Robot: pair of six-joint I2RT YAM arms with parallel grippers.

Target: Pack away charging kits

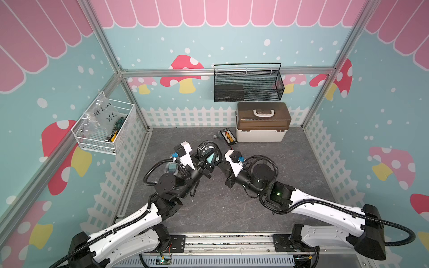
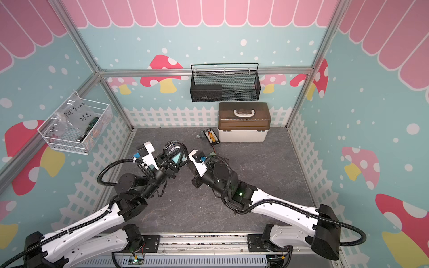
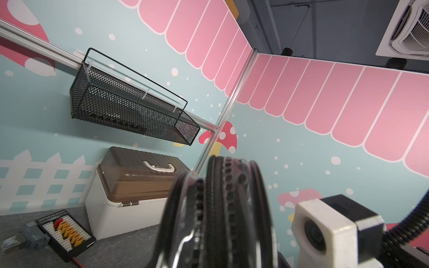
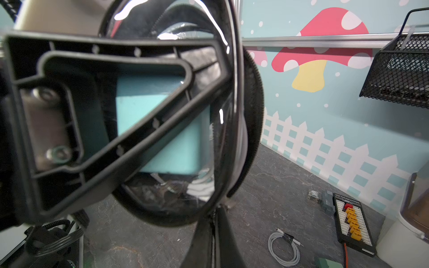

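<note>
A round black zippered case with a clear window and a teal block inside (image 1: 210, 157) (image 4: 165, 147) is held up over the table's middle, my left gripper (image 1: 207, 164) shut on it. My right gripper is shut, its tips meeting at the case's lower edge in the right wrist view; whether it pinches anything is unclear. On the floor lie a coiled white cable (image 4: 283, 261) and a black charging board with yellow plugs (image 4: 353, 225), beside small grey adapters (image 4: 327, 202).
A brown-lidded toolbox (image 1: 263, 120) stands at the back right, below a black mesh basket (image 1: 263, 89). A white wire basket (image 1: 85, 145) hangs on the left wall. The front and right floor are clear apart from my arms.
</note>
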